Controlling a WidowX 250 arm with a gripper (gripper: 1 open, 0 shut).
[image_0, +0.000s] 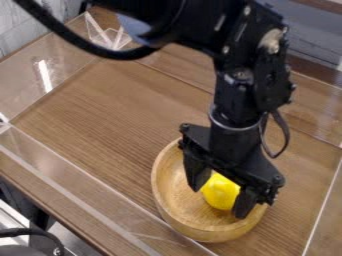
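My gripper hangs low over a round wooden bowl, its black fingers open on either side of a yellow object inside. The yellow object is partly hidden by the gripper; whether the fingers touch it I cannot tell.
The wooden table is clear to the left and behind. A clear raised edge runs along the near left side, with dark cables beyond it at the bottom left.
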